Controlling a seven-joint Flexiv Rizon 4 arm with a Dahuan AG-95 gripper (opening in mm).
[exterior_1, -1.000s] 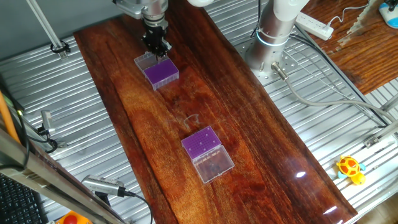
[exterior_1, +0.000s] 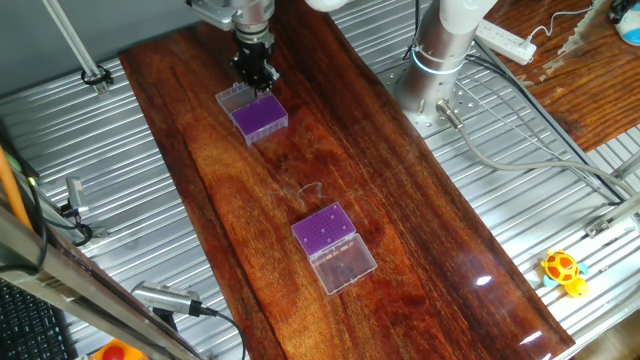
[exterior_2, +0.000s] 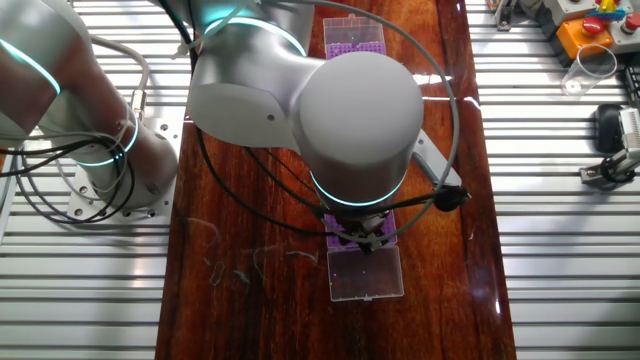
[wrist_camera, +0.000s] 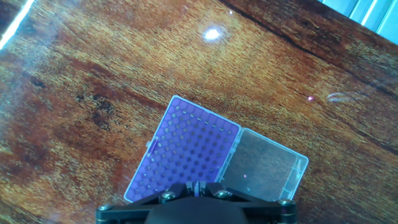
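Observation:
Over a purple tip rack (exterior_1: 260, 115) with its clear lid (exterior_1: 235, 97) folded open, my gripper hangs at the far end of the table. Its fingertips look drawn together at the bottom of the wrist view; whether anything thin is between them cannot be made out. Holes fill the rack's purple top (wrist_camera: 189, 146) in rows, and the lid (wrist_camera: 264, 165) lies flat to the right there. A second purple rack (exterior_1: 323, 229), nearer the middle of the table, also has its clear lid (exterior_1: 343, 264) open. In exterior view 2 the arm hides most of the gripper.
Bare wooden table (exterior_1: 240, 210) lies between the two racks. The robot's base (exterior_1: 425, 90) stands on slatted metal at the right. A camera (exterior_1: 168, 298) with a cable sits by the table's left edge, and a toy turtle (exterior_1: 562, 268) lies beyond the right edge.
The gripper has shifted slightly to the right over the far rack in exterior view 1. Both racks and their lids have stayed where they were.

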